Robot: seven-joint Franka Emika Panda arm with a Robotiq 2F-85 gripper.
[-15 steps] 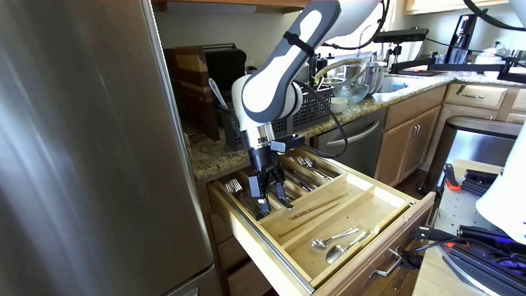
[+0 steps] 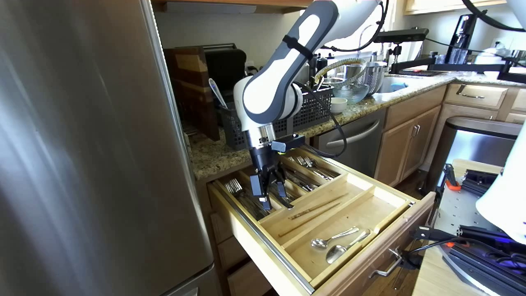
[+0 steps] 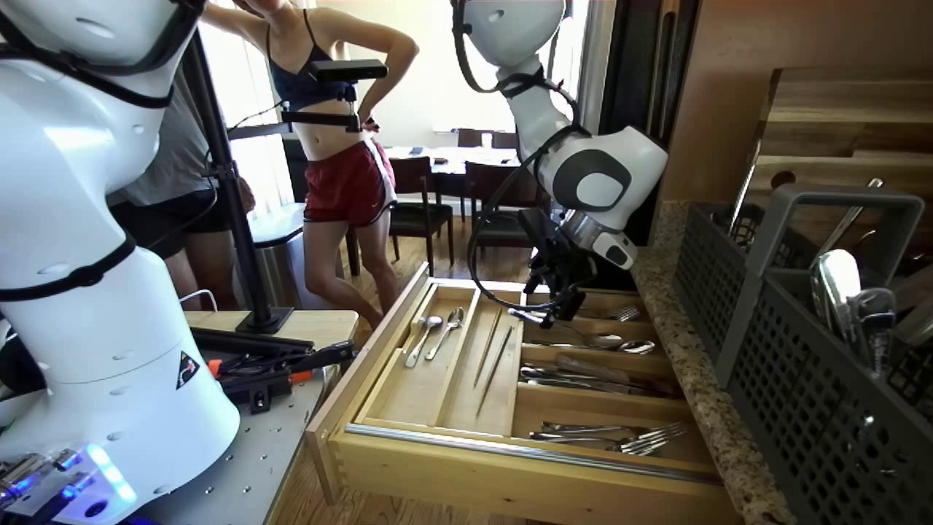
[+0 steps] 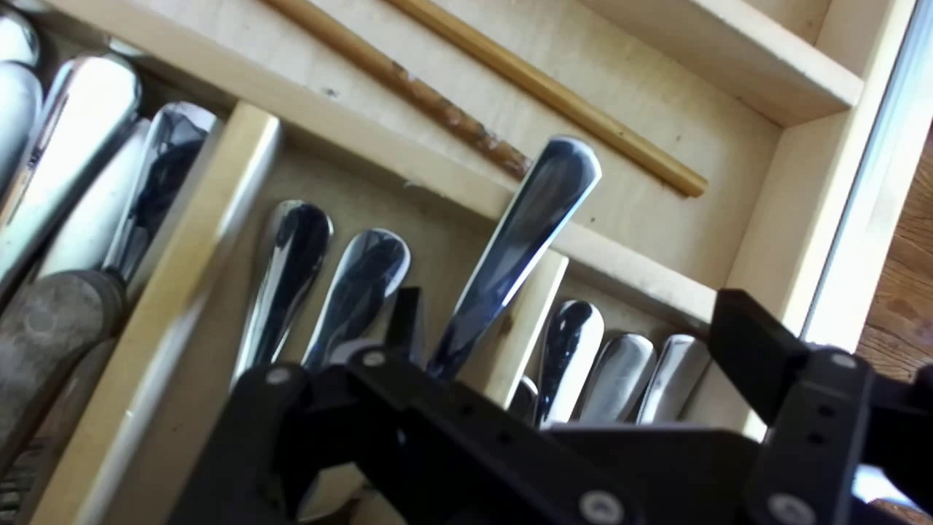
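Note:
My gripper points down over the divided compartments of the open drawer, at the side nearest the fridge. Its two fingers stand wide apart in the wrist view. A shiny metal handle slants up across a divider between them, closer to the left finger; its other end is hidden behind the gripper. Two spoon-like handles lie in the compartment to its left, several more handles to its right. Two spoons rest in the front compartment.
Two chopsticks lie in the long middle compartment. Wooden dividers separate the cutlery. A dark dish rack stands on the counter along the drawer's back. The fridge rises close beside the drawer.
My gripper has shifted very slightly up and to the right in exterior view 1. Its fingers remain apart, and the drawer and spoons have not moved.

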